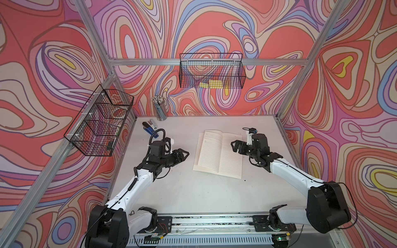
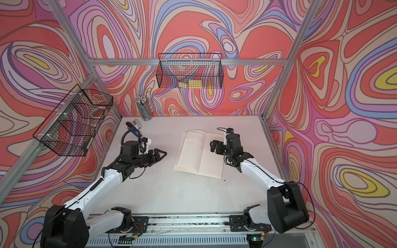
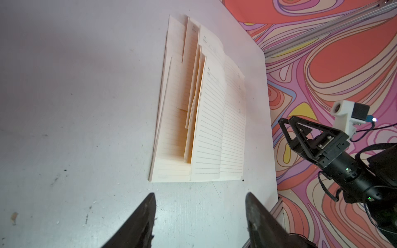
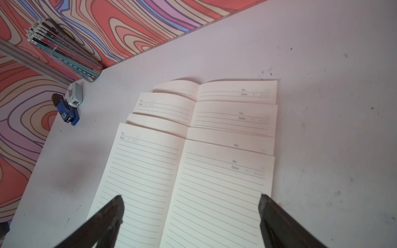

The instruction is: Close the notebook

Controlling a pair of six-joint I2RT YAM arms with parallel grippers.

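An open lined notebook (image 1: 230,159) (image 2: 211,161) (image 3: 208,124) (image 4: 219,194) lies flat on the table, its pages in staggered layers. My left gripper (image 1: 180,155) (image 2: 158,155) hangs just left of the notebook, its fingers apart with nothing between them. My right gripper (image 1: 236,146) (image 2: 215,146) is above the right page, fingers apart, with only the pages visible below between them.
A blue stapler (image 4: 66,111), a small white item (image 4: 75,95) and a bundle of pencils (image 4: 68,53) are at the back left. Wire baskets (image 1: 212,70) hang on the back and left frame. The table front is clear.
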